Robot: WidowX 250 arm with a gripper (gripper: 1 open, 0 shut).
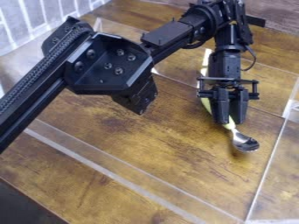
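Observation:
My black gripper [229,109] points down over a pale yellow-green strip [207,61] lying on the wooden surface [105,166]. Just below the fingers, a metal spoon-like utensil [244,143] with a light handle lies on the wood, its rounded end toward the front right. The fingers hide part of the handle; I cannot tell whether they are shut on it or apart around it.
My arm [111,66] crosses the upper left. A white brick-patterned backdrop [24,17] stands at the back left. Clear strips or sheets edge the wooden surface at left and right. The front middle is clear.

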